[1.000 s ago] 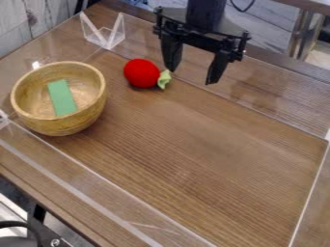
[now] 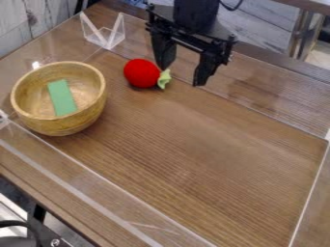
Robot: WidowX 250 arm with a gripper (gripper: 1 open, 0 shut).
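My black gripper [image 2: 183, 58] hangs open over the upper middle of the wooden table. Just left of it and partly beside its dark body lies a red round object [image 2: 141, 70] with a small green tip. At the left, a wooden bowl [image 2: 85, 113] holds a light green block [image 2: 61, 98].
A clear plastic object [image 2: 103, 29] stands at the upper left near the back edge. The middle and right of the table [image 2: 206, 164] are bare. A dark cable lies at the bottom left corner.
The gripper has shifted and turned slightly, its right part now lower and nearer the camera. The bowl, block and red object look unchanged.
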